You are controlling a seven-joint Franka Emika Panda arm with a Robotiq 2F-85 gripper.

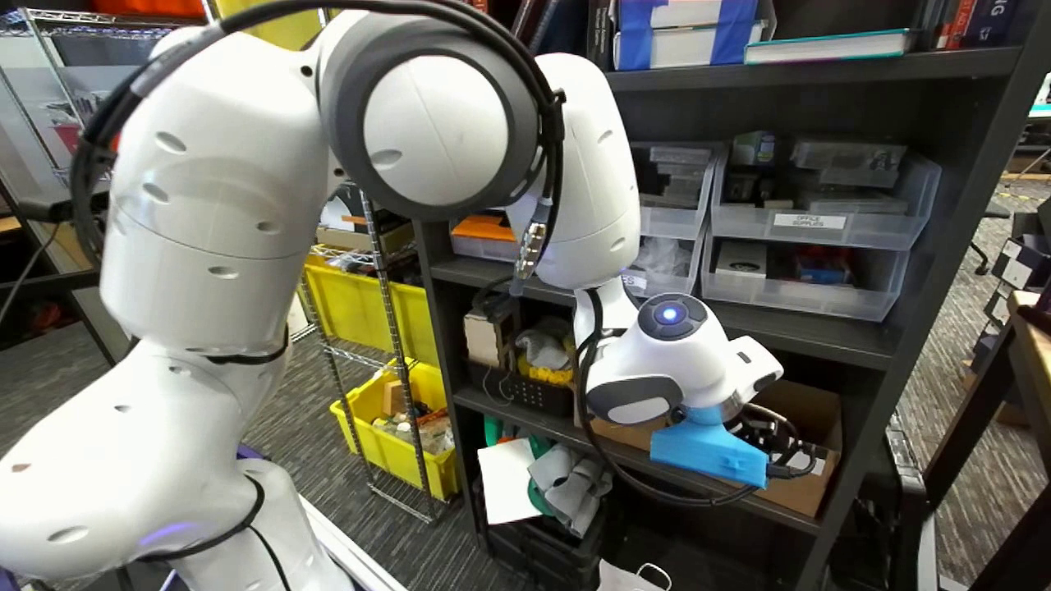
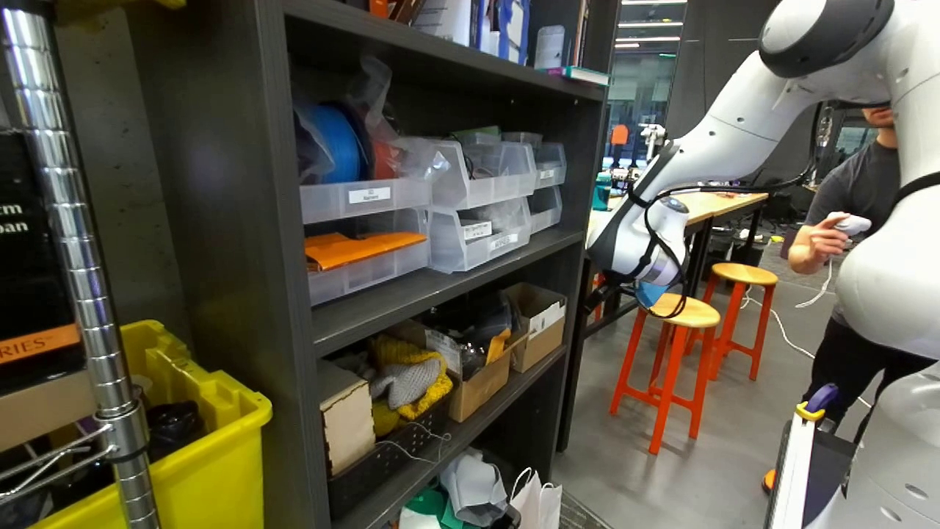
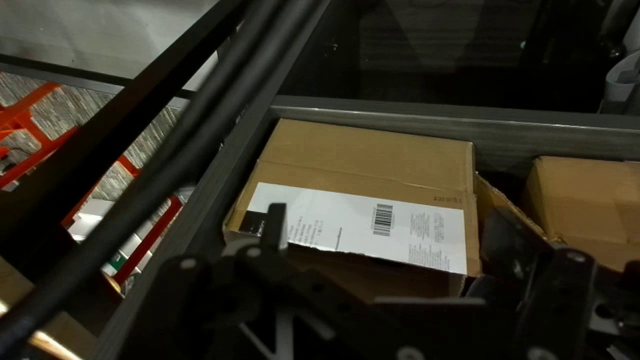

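The nearest thing to my gripper is an open cardboard box (image 3: 372,150) with a white barcode label, on a dark shelf. In the wrist view, dark fingers stand well apart in front of the box; the fingers look open, and I see nothing held between them. Exterior view 1 has the blue mount (image 1: 711,455) on the wrist in front of the same box (image 1: 823,433), hiding part of it. The fingers are hidden there.
Another cardboard box (image 3: 591,204) sits beside the labelled one. Clear plastic bins (image 1: 823,217) fill the shelf above. The bookcase's side panel (image 1: 892,423) and a table (image 1: 1030,340) stand to the right. Orange stools (image 2: 678,313) are behind the arm in exterior view 2.
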